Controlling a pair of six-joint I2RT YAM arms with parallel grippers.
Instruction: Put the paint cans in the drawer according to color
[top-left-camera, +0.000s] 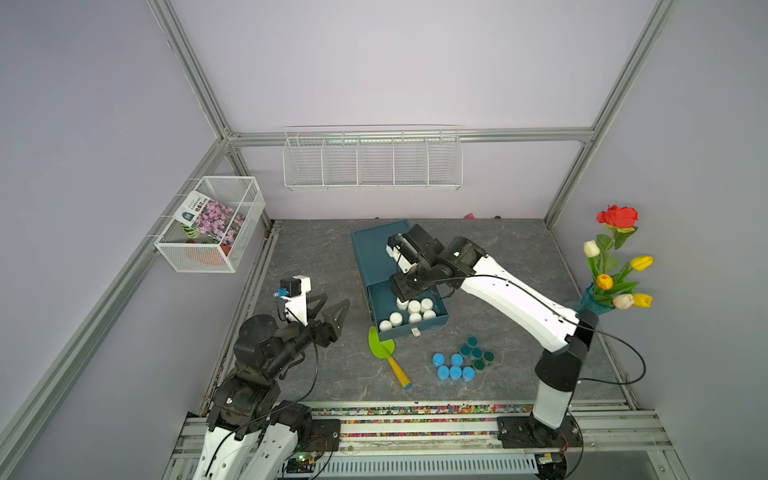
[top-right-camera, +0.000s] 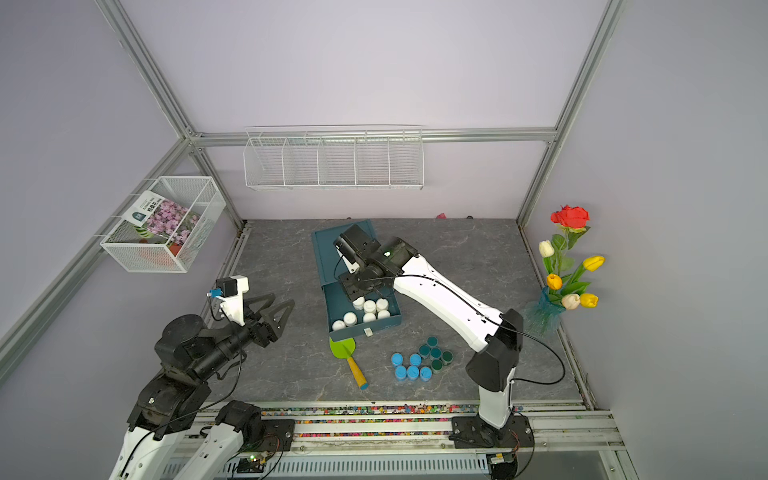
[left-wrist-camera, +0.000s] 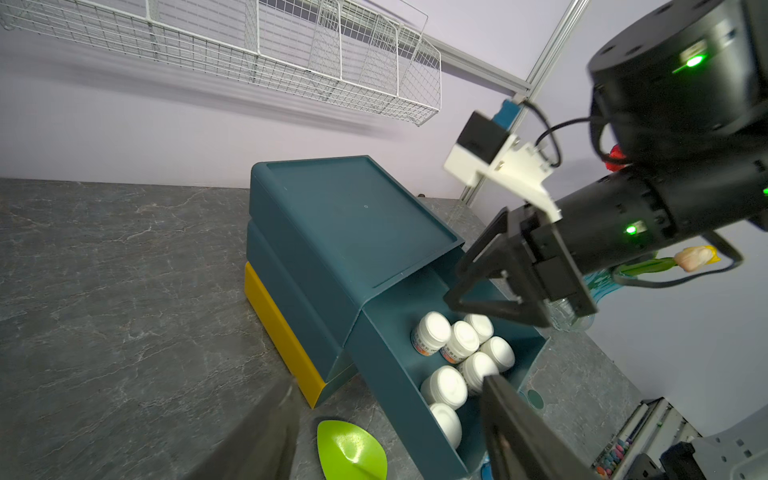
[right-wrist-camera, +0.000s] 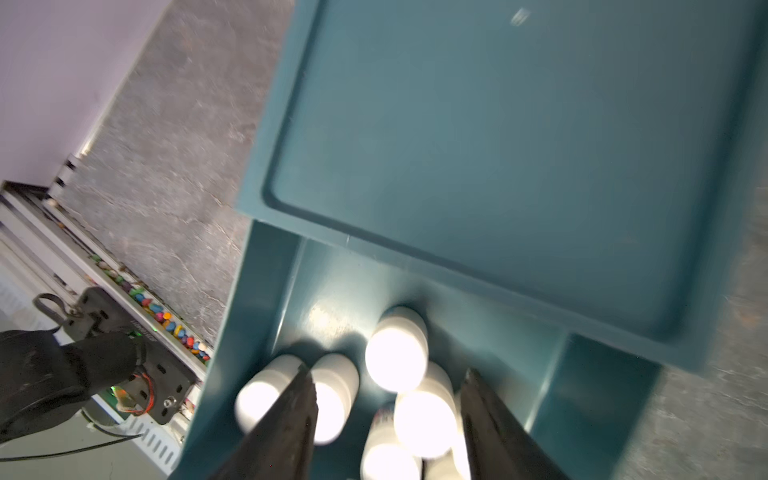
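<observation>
In the top left view an open teal drawer (top-left-camera: 381, 301) of a teal cabinet (top-left-camera: 376, 249) holds several white-lidded cans (top-left-camera: 414, 306). On the table to its right stand several blue-lidded cans (top-left-camera: 456, 373) and several dark green-lidded cans (top-left-camera: 478, 364). My right gripper is open over the drawer; a white can (right-wrist-camera: 397, 349) stands below its fingers, with nothing held. Left of the cabinet my left gripper hangs with its fingers (left-wrist-camera: 516, 424) parted, nothing between them but the distant drawer and a green spade. Lower drawers are closed; a yellow one (left-wrist-camera: 281, 333) shows at the bottom.
A green spade with a yellow handle (top-left-camera: 397, 372) lies before the drawer. At the right wall stands a vase of flowers (top-left-camera: 593, 300). Wire baskets (top-left-camera: 373, 162) hang at the back. The table's left part is clear.
</observation>
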